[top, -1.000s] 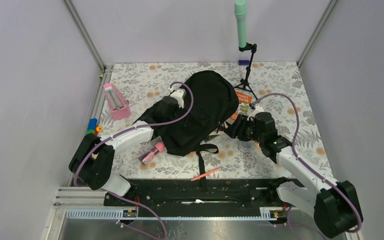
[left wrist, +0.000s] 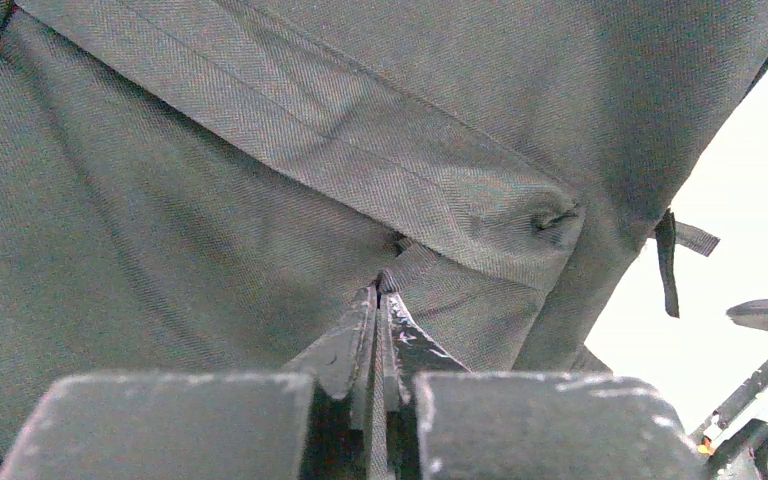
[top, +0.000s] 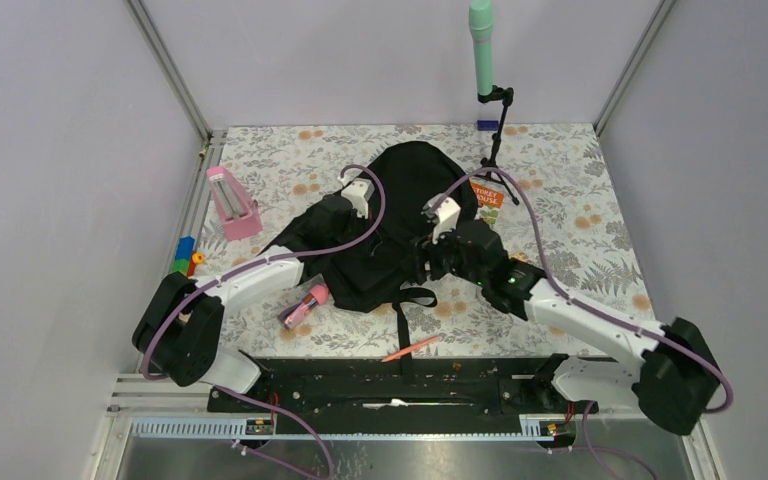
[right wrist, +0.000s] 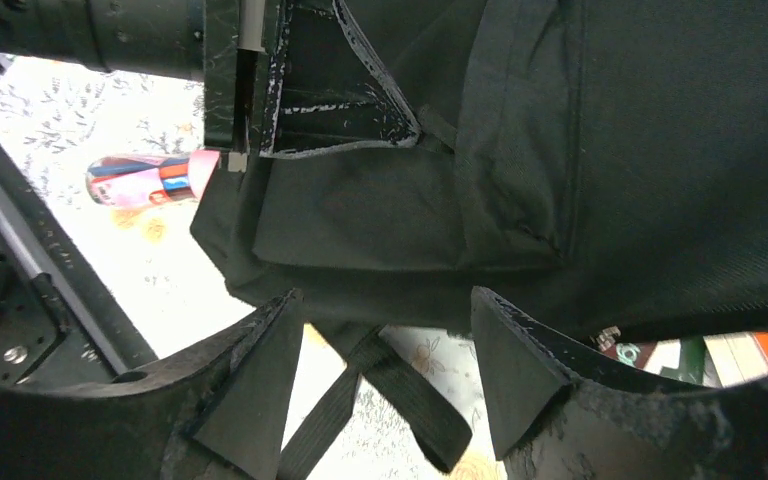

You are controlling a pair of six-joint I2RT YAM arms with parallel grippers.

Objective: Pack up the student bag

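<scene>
The black bag [top: 410,175] lies spread across the middle of the mat, straps trailing toward the front edge. My left gripper is shut at a fold in the bag fabric; whether cloth is between the tips is hard to tell. My right gripper stands open above the bag's right front part, with fabric and a strap [right wrist: 410,390] below it. An orange book [top: 487,200] shows partly at the bag's right. A pink-capped bottle [top: 307,305] lies at the bag's front left, also seen in the right wrist view.
A pink case [top: 235,205] and coloured blocks [top: 182,253] sit at the left. A tripod with a green tube [top: 482,50] stands at the back right. An orange pen-like item [top: 410,348] lies at the front edge. The back left of the mat is clear.
My right arm has moved left and slightly up in the top view, over the bag. The left arm is nearly still.
</scene>
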